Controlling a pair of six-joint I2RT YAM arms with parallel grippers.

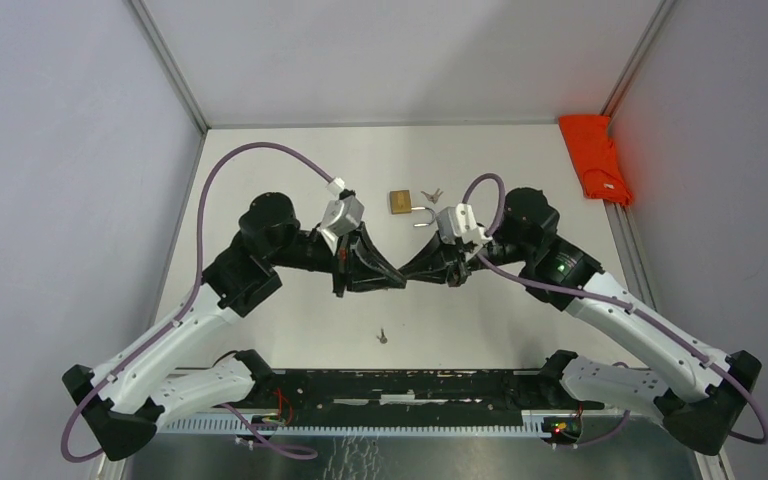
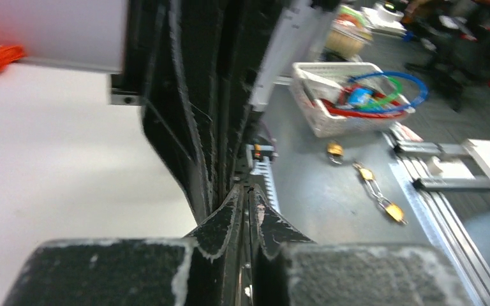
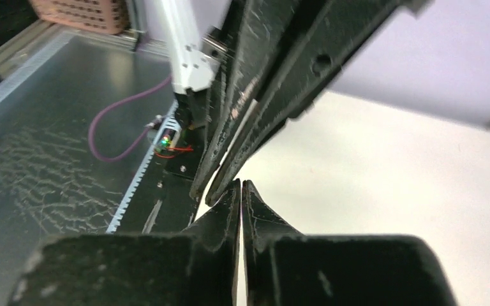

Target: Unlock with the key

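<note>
My left gripper and right gripper meet tip to tip above the middle of the mat. The left fingers are shut in the left wrist view; whatever may be between them is hidden. The right fingers show a thin gap in the right wrist view; their state is unclear. An open brass padlock lies at the back with its shackle pointing right, beside a bunch of keys. A small key-like piece lies near the front.
A red cloth lies at the back right edge. Walls enclose the white mat on the sides and back. The mat is clear to the left of the padlock.
</note>
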